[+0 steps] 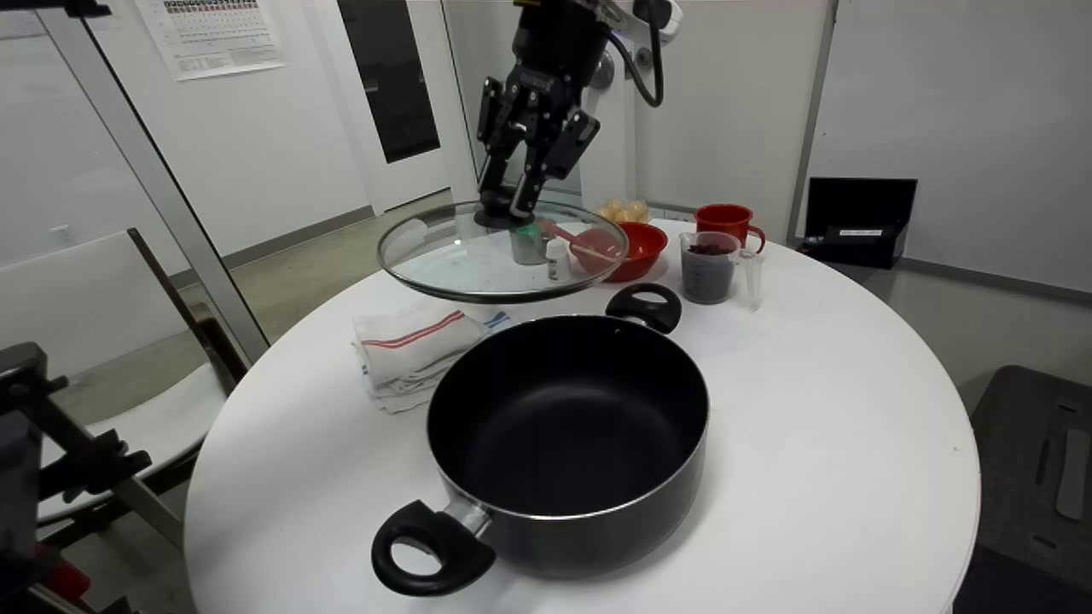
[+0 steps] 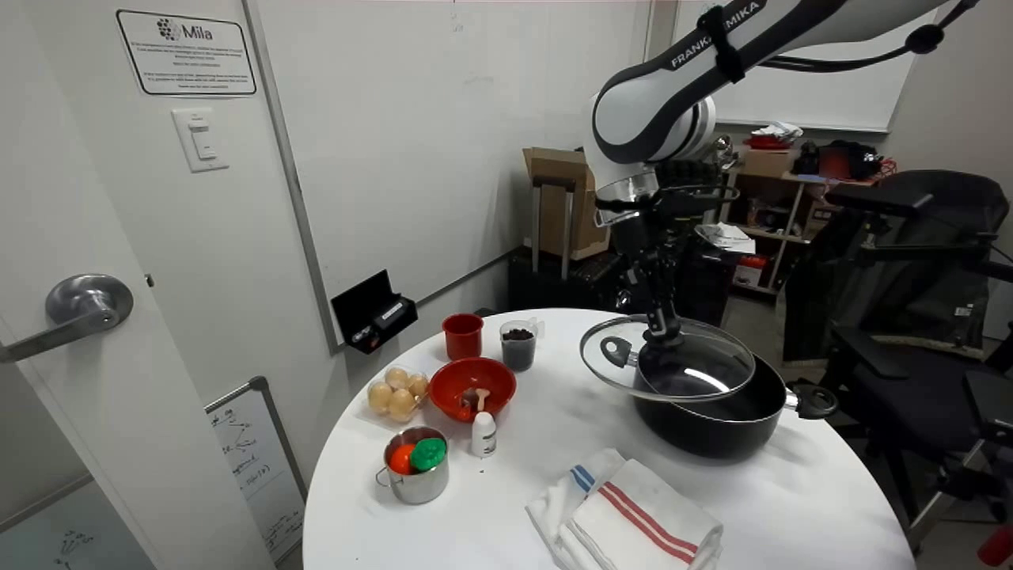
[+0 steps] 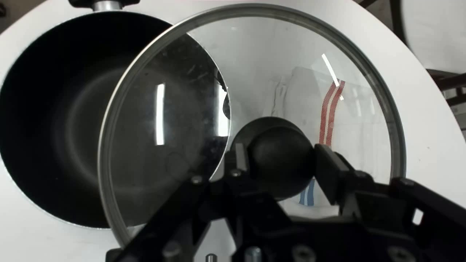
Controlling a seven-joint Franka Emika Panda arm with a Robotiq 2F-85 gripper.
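Observation:
A glass lid hangs in the air, its black knob pinched between my fingers. My gripper is shut on that knob, above the lid. The black pot stands uncovered and empty on the white table, its two handles pointing opposite ways. In the wrist view the lid overlaps only part of the pot; the rest of the glass is over the table and the towel. The lid is apart from the pot's rim in exterior view 1.
A folded striped towel lies beside the pot. Across the table are a red bowl, a red mug, a measuring cup, a steel cup, a white bottle and eggs. Table space right of the pot is clear in exterior view 1.

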